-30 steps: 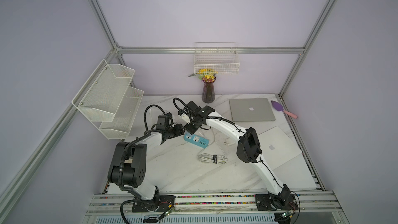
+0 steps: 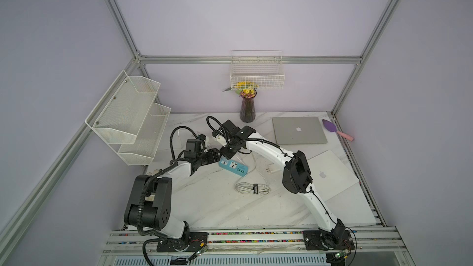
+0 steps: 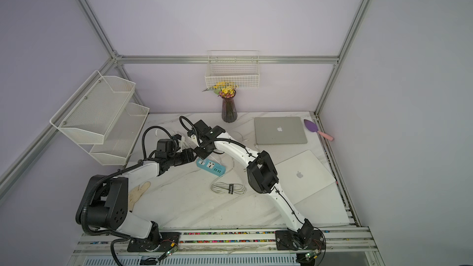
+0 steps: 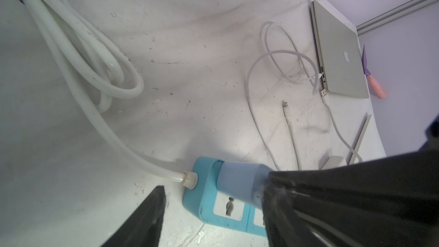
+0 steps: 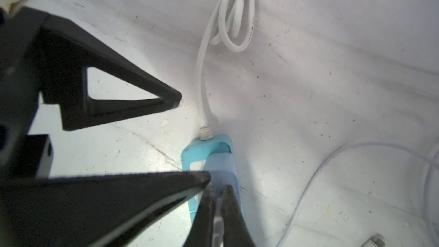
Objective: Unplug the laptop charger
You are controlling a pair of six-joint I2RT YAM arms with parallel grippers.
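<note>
The white charger block [image 4: 242,180] stands in the cord end of the blue power strip [image 4: 196,201]. Over that end, my left gripper has its fingers spread, one off the strip's side and one close by the charger. In the right wrist view that nearer fingertip overlaps the charger [image 5: 221,162]; contact cannot be judged. My right gripper has its fingers together, their tips at the charger; only a narrow pale slit shows between them, and nothing clearly held. From above, both grippers cover the strip's upper left end [image 2: 232,165].
A coiled white cord [image 2: 252,187] lies in front of the strip. Right of it are a grey laptop [image 2: 299,130] and a silver one [image 2: 325,173]. A vase [image 2: 247,109] stands behind. A thin cable [image 4: 250,96] crosses the table. The front middle is clear.
The left arm's elbow has swung slightly left and its gripper has shifted very little. The right arm is almost still, and the power strip stays in place.
</note>
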